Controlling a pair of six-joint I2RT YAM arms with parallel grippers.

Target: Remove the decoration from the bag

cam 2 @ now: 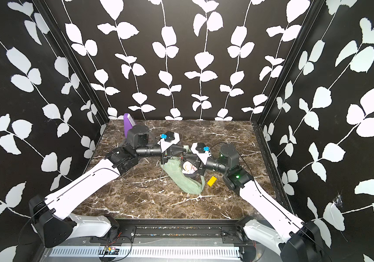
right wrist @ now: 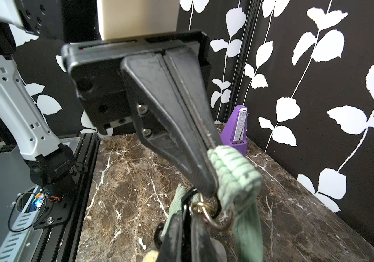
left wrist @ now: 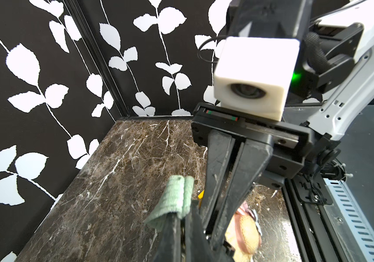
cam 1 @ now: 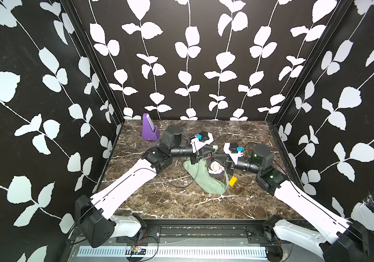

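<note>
The green cloth bag (cam 1: pixel 206 181) lies mid-table beneath both grippers. A round, pale decoration (cam 2: pixel 190 166) sits at the bag's right side, below my right gripper. Both grippers meet over it, tips close together. My left gripper (cam 1: pixel 209 148) is shut, with green strap cloth (left wrist: pixel 171 203) draped at its tip. My right gripper (cam 1: pixel 214 157) is shut on the decoration's clasp; metal rings (right wrist: pixel 215 220) show at its fingertips, beside the green strap (right wrist: pixel 243 192). Exactly what lies between the left fingers is hard to tell.
A purple metronome (cam 1: pixel 149 131) stands at the back left. A small yellow block (cam 1: pixel 233 180) lies right of the bag. The table's front left and back right are clear.
</note>
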